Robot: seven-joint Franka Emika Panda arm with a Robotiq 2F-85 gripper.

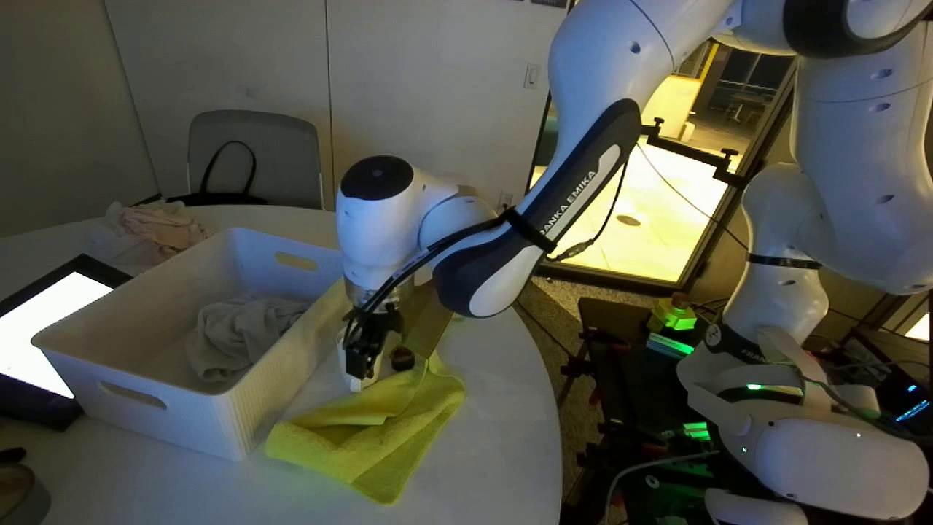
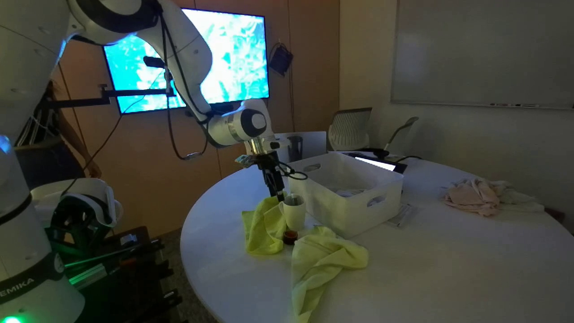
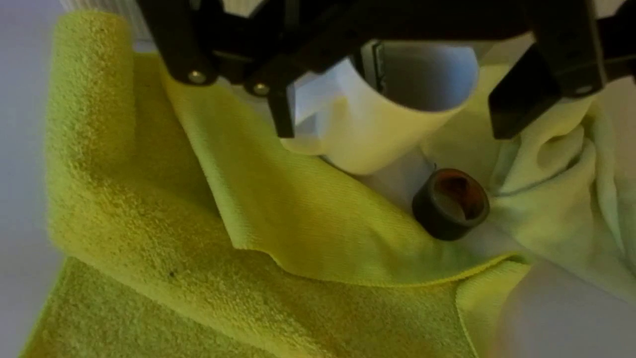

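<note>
My gripper is open above a white mug (image 3: 372, 134), its fingers spread to either side in the wrist view. Whether either fingertip touches the mug cannot be told. In exterior view 2 the mug (image 2: 296, 217) stands upright just beside the gripper tips (image 2: 280, 194). A yellow cloth (image 3: 197, 209) lies rumpled around the mug's handle side. Close to the mug's base sits a small dark ring-shaped object (image 3: 438, 218). A paler green-yellow cloth (image 2: 325, 258) is spread beside the ring.
Right beside the mug stands a white bin (image 1: 157, 415) holding a grey cloth (image 1: 240, 337); its wall is close to the gripper. Pinkish cloths (image 2: 473, 198) and a lit screen (image 1: 44, 324) lie farther off. The near right tabletop (image 2: 419, 274) in exterior view 2 is clear.
</note>
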